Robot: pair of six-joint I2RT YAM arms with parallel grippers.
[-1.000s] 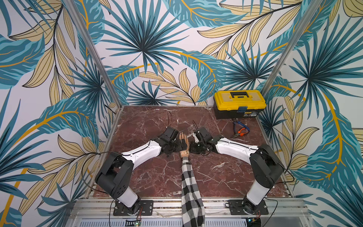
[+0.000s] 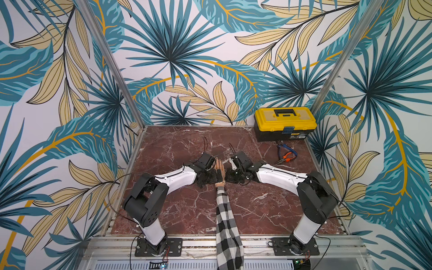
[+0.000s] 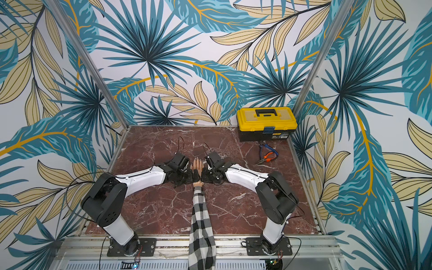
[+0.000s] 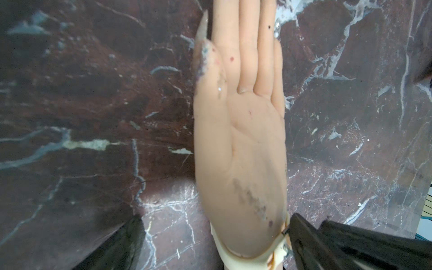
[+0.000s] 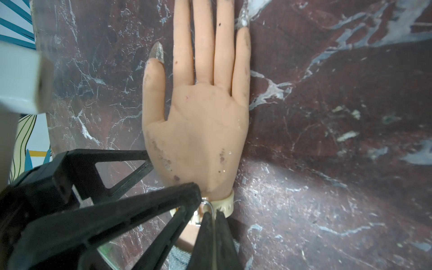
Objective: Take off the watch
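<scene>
A mannequin hand [image 5: 198, 126] lies palm up, with a pale cream watch strap [image 5: 225, 206] around its wrist. A shiny metal ring [image 5: 207, 204] of the buckle shows at the wrist in the right wrist view. The tips of my right gripper are together right below that ring; whether any strap is between them cannot be made out. My left gripper stands open over the wrist, its dark fingers [image 4: 119, 245] spread to either side of the strap. One left finger hides part of the buckle area in the right wrist view.
A checked sleeve [image 2: 228, 229] covers the forearm down to the table's front. At the back right stand a yellow toolbox [image 2: 285, 118] and pliers [image 2: 288, 155]. Bare marble tabletop [image 2: 180, 211] lies on both sides of the arm.
My left gripper has shifted right and slightly toward the table's front, closer to the wrist. The right arm and the hand have stayed in place.
</scene>
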